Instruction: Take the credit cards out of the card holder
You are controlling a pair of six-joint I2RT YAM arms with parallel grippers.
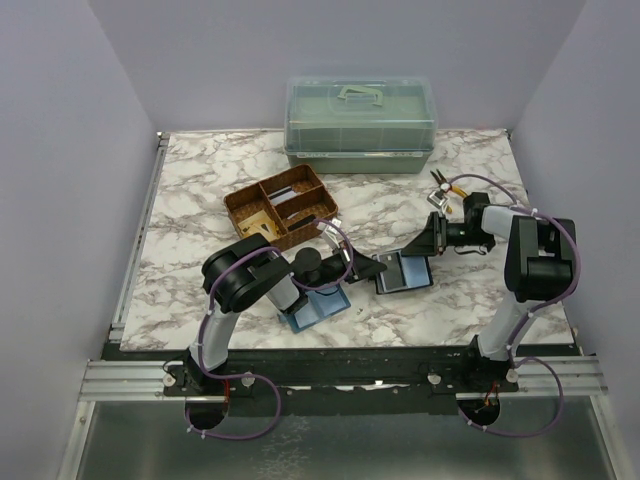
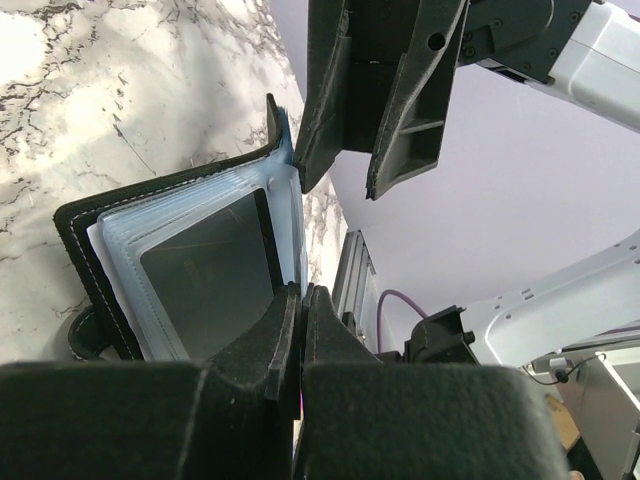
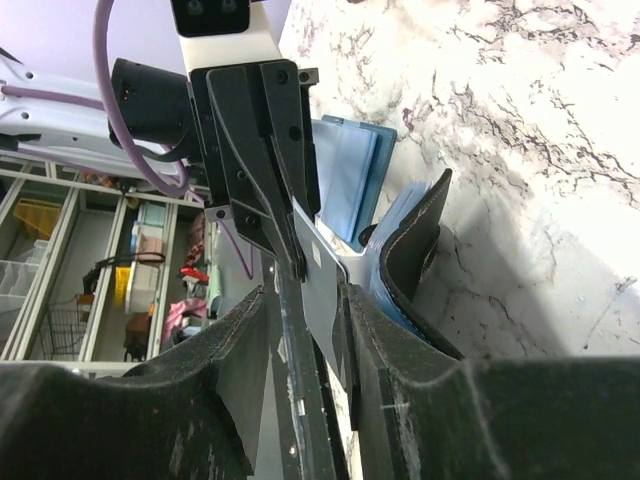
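The black card holder [image 1: 415, 272] with clear sleeves stands open between the grippers, its dark leather cover [image 3: 415, 240] and pale sleeves seen close up in both wrist views. My left gripper is shut at one edge of the holder, where a thin sleeve edge meets its tips; whether it pinches it is hard to tell. My right gripper is open at the holder's other side, a grey card-like sheet [image 3: 322, 280] between or just behind its fingers. In the top view both grippers face each other over the holder.
A blue sleeve set [image 1: 318, 312] lies under the left arm. A wooden compartment box [image 1: 255, 200], a green lidded case [image 1: 360, 140] and yellow-handled pliers [image 1: 450, 185] stand farther back. The front right of the table is clear.
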